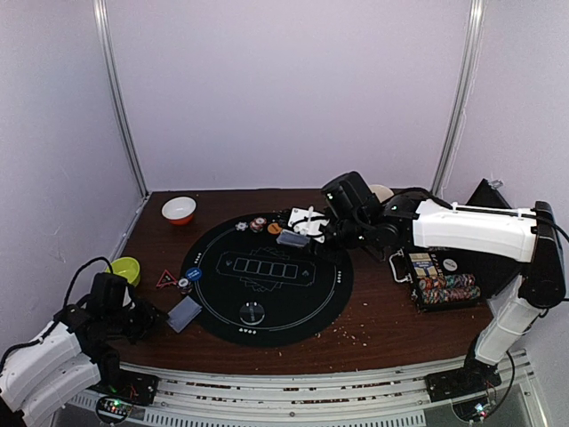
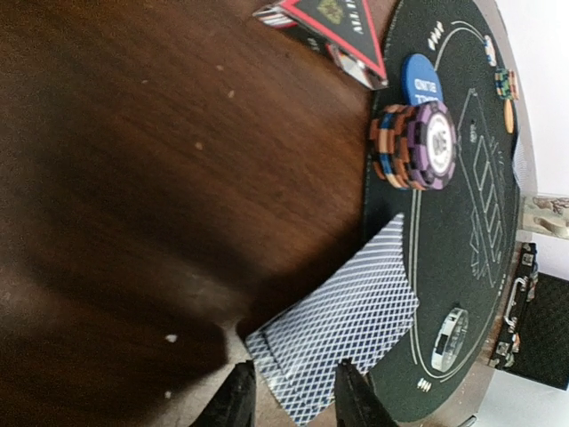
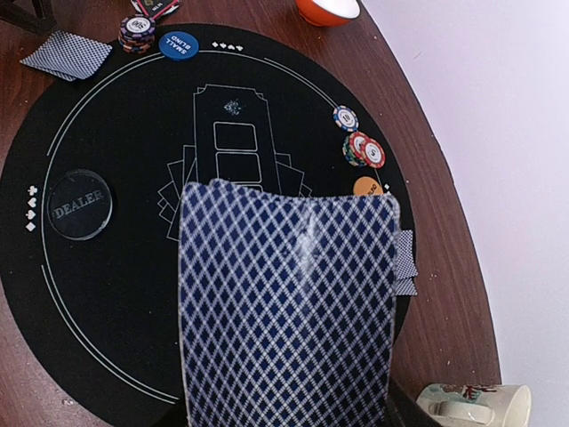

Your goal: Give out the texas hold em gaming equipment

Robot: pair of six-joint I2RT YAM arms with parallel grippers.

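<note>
My right gripper is shut on a deck of cards with blue checked backs, held over the black round mat. Two overlapping cards lie face down at the mat's left edge, partly on the wood. Just short of them, my left gripper is open, with a gap between its fingers and no card seen gripped. By the cards stand a chip stack, the blue blind button and a red-edged triangular marker. The clear dealer disc rests on the mat.
At the far side are chips, an orange button and more cards. A red-and-white bowl, a yellow bowl and a mug stand off the mat. The chip case lies open at right.
</note>
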